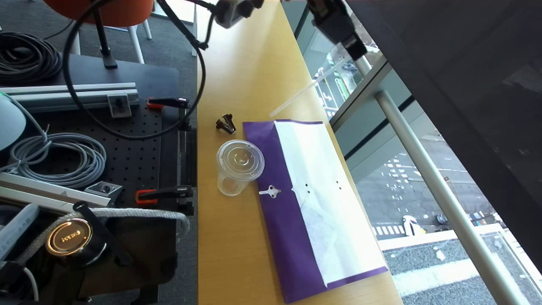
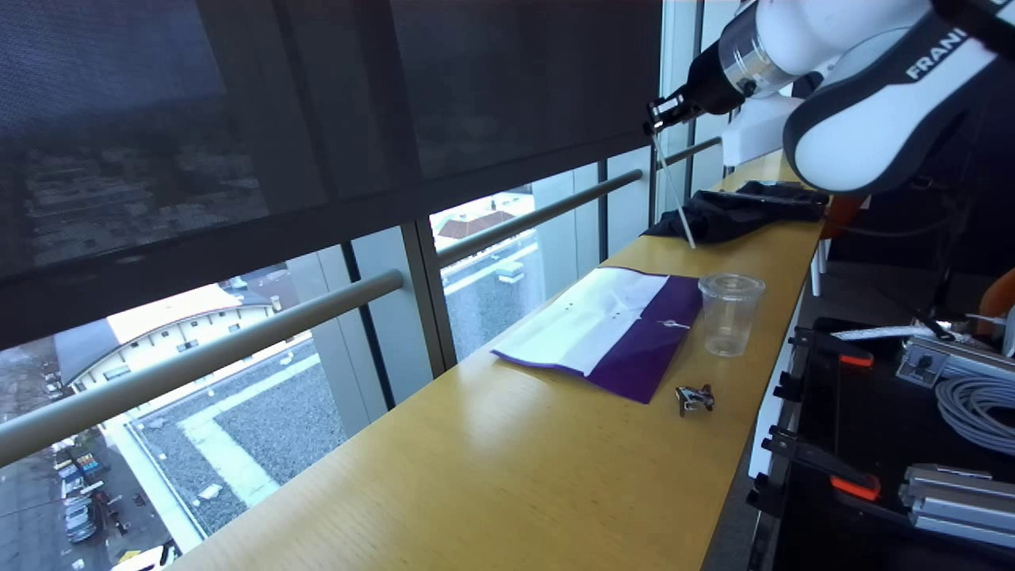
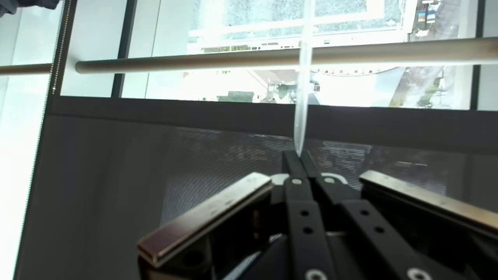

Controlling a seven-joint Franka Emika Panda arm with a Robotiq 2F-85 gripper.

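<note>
A thin clear straw point(image 1: 305, 90) hangs aslant from my gripper point(image 1: 354, 48), which is up near the window blind. In the wrist view the two fingertips of my gripper are pressed together, with one end of the straw point(image 3: 304, 70) pinched at their tips. The free end points down over the table in exterior view 2, where the straw point(image 2: 673, 190) hangs below the gripper point(image 2: 656, 122). A clear lidded cup point(image 1: 231, 183) stands upright on the table, well apart from the straw.
Beside the cup lies a purple folder point(image 1: 284, 249) with white paper point(image 1: 320, 178). A small dark staple remover point(image 1: 225, 123) sits near the table's edge. Dark cloth point(image 2: 752, 211) covers part of the far table. A window rail point(image 2: 542, 220) runs alongside.
</note>
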